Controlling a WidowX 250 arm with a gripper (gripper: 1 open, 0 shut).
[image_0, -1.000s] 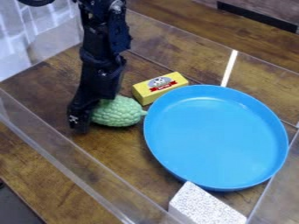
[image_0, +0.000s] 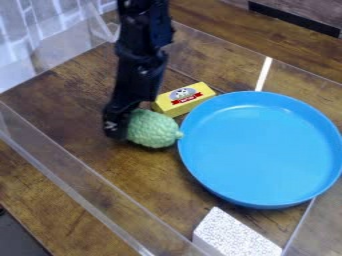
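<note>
The dark gripper (image_0: 123, 118) reaches down from the top left onto a green knobbly toy (image_0: 154, 129), which sits on the wooden floor against the left rim of a blue plate. Its fingers are at the toy's left side, blurred, and I cannot tell whether they are closed on it. A yellow box (image_0: 185, 98) with a label lies just behind the toy. The blue plate (image_0: 259, 150) fills the right middle.
A white speckled block (image_0: 237, 236) stands at the front right. Clear plastic walls border the work area on the left and front. Bare wood (image_0: 60, 100) is free to the left.
The gripper and green toy have moved right and slightly up in the view, and the blue plate has shifted right and up a little.
</note>
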